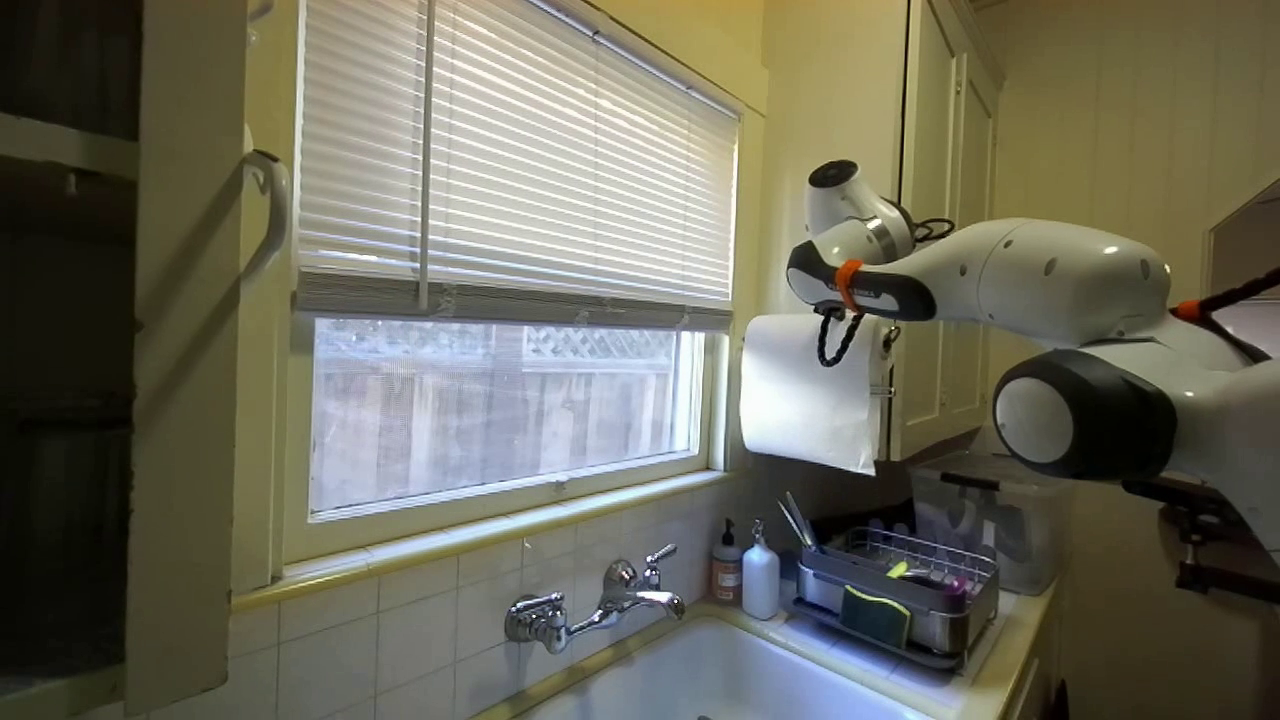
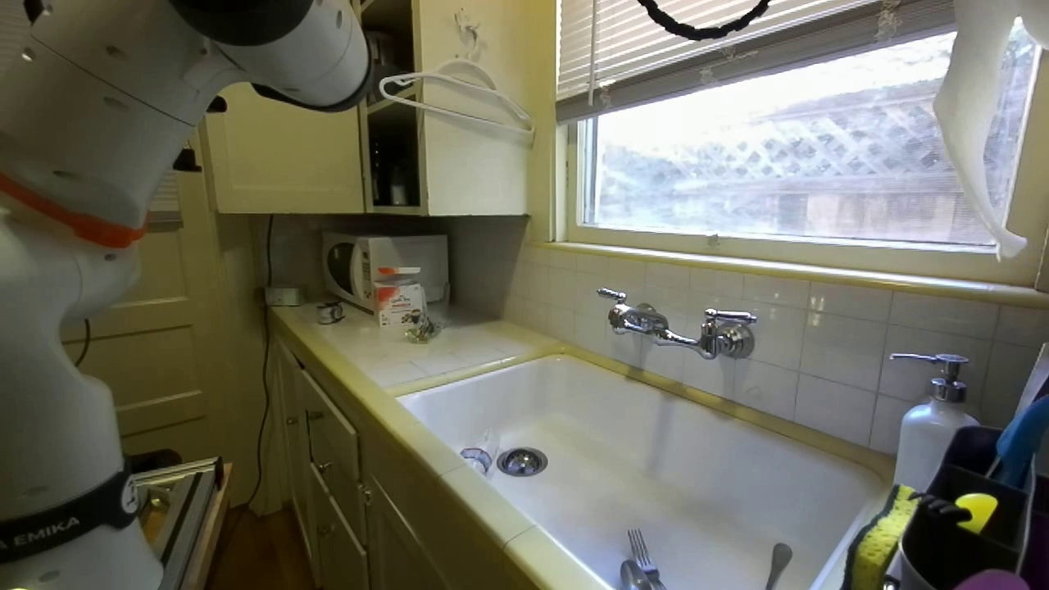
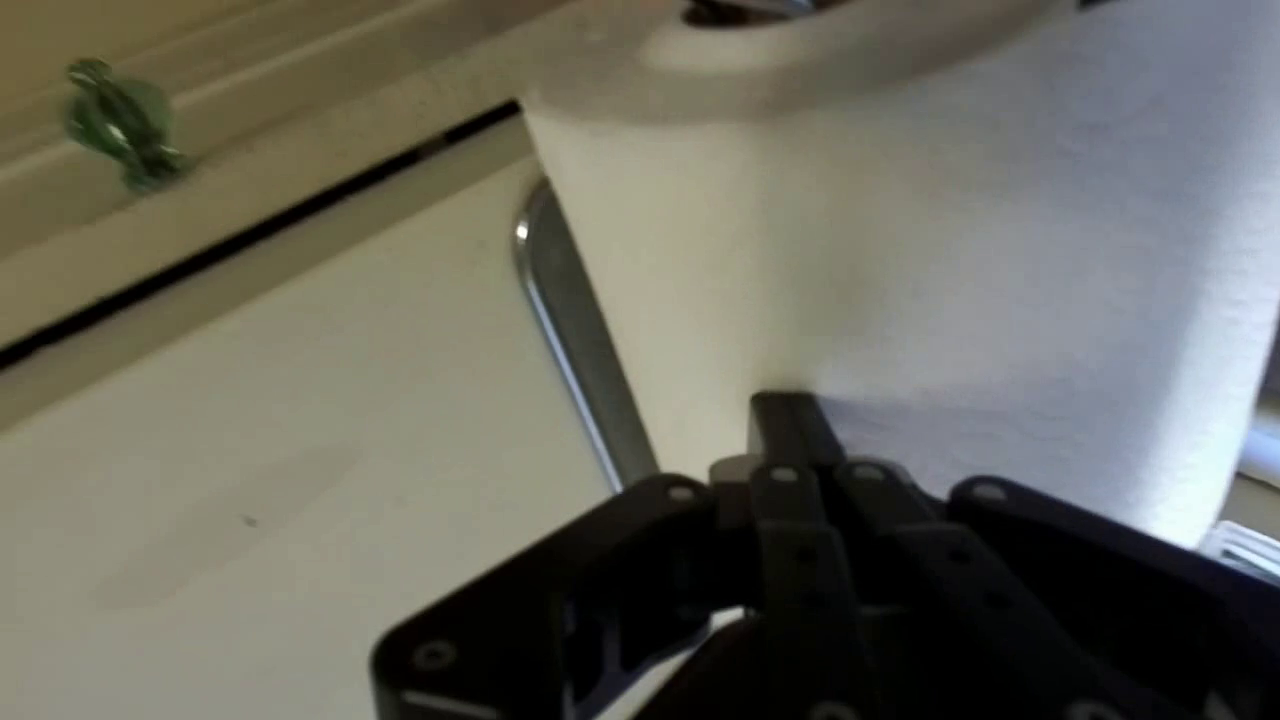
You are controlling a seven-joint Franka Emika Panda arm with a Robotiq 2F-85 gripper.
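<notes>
A white paper towel roll (image 1: 810, 390) hangs on the side of the wall cabinet, its loose edge hanging down toward the dish rack. In the wrist view the roll (image 3: 912, 276) fills the upper right. My gripper is shut, its black fingertips against or very close to the paper's surface; whether any paper is pinched between them cannot be made out. Exterior view 1 has the arm's wrist (image 1: 858, 228) just above the roll, with the fingers hidden. Exterior view 2 catches only a hanging strip of the paper (image 2: 969, 128) at the right edge.
Below the roll stand a dish rack (image 1: 900, 588) and a white soap bottle (image 1: 761, 576). The sink (image 2: 639, 442) holds some cutlery and a glass. Behind the roll is the cabinet (image 1: 948, 240); a metal holder arm (image 3: 582, 336) shows beside the paper.
</notes>
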